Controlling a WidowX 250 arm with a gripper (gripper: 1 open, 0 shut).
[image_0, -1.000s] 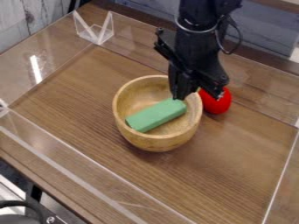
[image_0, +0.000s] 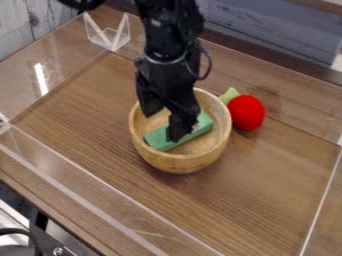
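Note:
My dark gripper (image_0: 167, 110) hangs over the left and middle of a tan bowl (image_0: 179, 162), fingers pointing down and apart, open. In the bowl lies a green block (image_0: 181, 130), set diagonally, partly behind the fingers. A red round object (image_0: 246, 113) sits just right of the bowl, with a small pale green item (image_0: 230, 95) behind it.
The wooden table (image_0: 80, 160) is mostly clear on the left and front right. A clear wire-like or plastic holder (image_0: 107, 30) stands at the back left. A dark cable lies at the lower left edge.
The gripper has moved left and down, toward the bowl's left part. The bowl and red object look about in place.

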